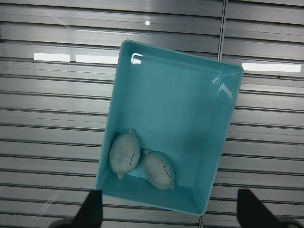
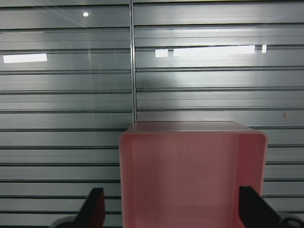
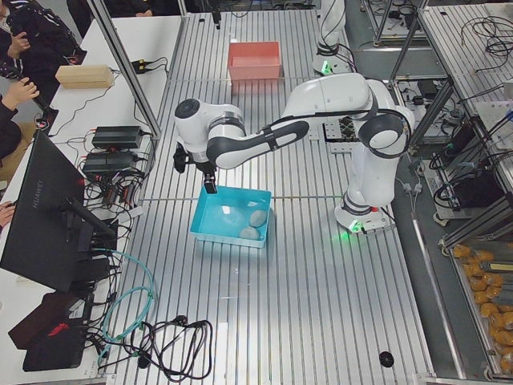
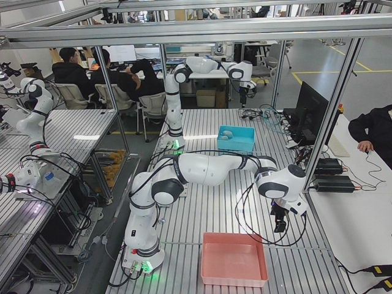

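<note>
A teal bin [image 3: 210, 214] rests on the slatted table; in its lower part lie two pale grey plush toys, one [image 1: 124, 154] on the left, the other [image 1: 159, 170] beside it. My left gripper hangs above that bin, open, with nothing between its fingers. An empty pink bin [image 4: 233, 257] stands near the other arm. My right gripper is open above the slats by the pink bin, holding nothing.
A monitor [image 3: 48, 208], black power boxes and loose cables [image 3: 180, 345] crowd the side of the table. Aluminium frame posts border it. The slatted surface around both bins is mostly clear.
</note>
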